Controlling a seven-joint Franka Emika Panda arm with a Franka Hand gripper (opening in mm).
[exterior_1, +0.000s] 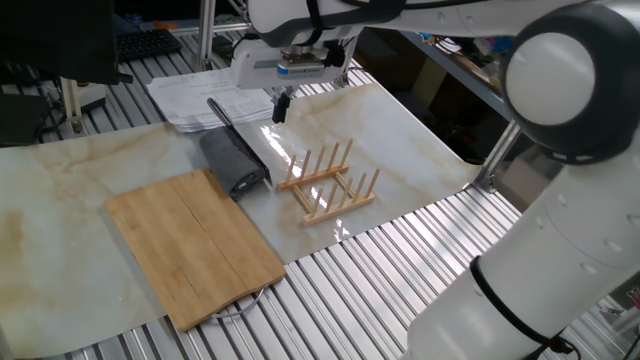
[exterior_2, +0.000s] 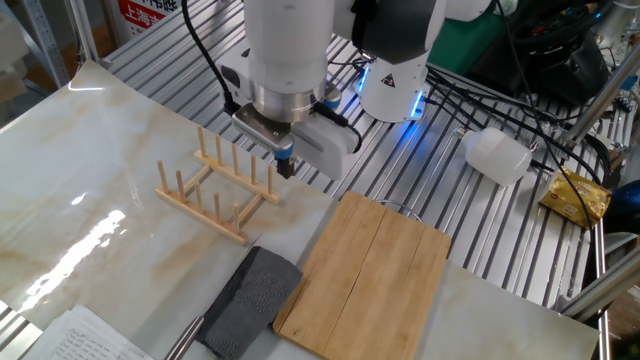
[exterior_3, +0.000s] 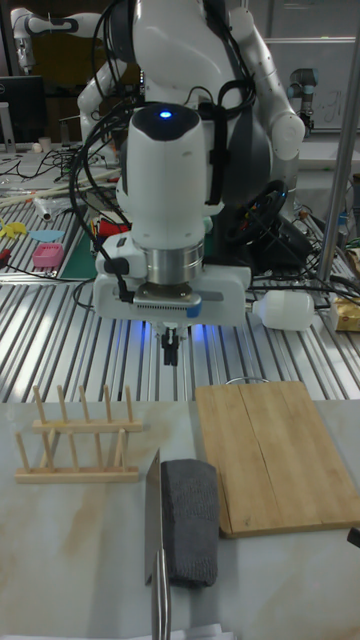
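Note:
My gripper (exterior_3: 170, 350) hangs in the air, its two dark fingers drawn together and nothing visible between them. In exterior view 1 it appears above and behind the wooden rack (exterior_1: 325, 187), a pale frame with two rows of upright pegs, all empty. A folded dark grey towel (exterior_3: 190, 523) lies on the marbled sheet between the rack and the cutting board (exterior_3: 266, 459). Along the towel's rack side stands a knife (exterior_3: 156, 523), its blade edge-on in exterior view 3 and its handle pointing away from the robot's base. Whether blade and towel touch is unclear.
Papers (exterior_1: 210, 98) lie beyond the knife handle. A wire loop (exterior_2: 402, 208) sticks out from the board's robot-side edge. Near the robot's base are a white translucent container (exterior_2: 497, 156) and a yellow packet (exterior_2: 576, 197). Bare marbled surface (exterior_2: 90, 190) extends beside the rack.

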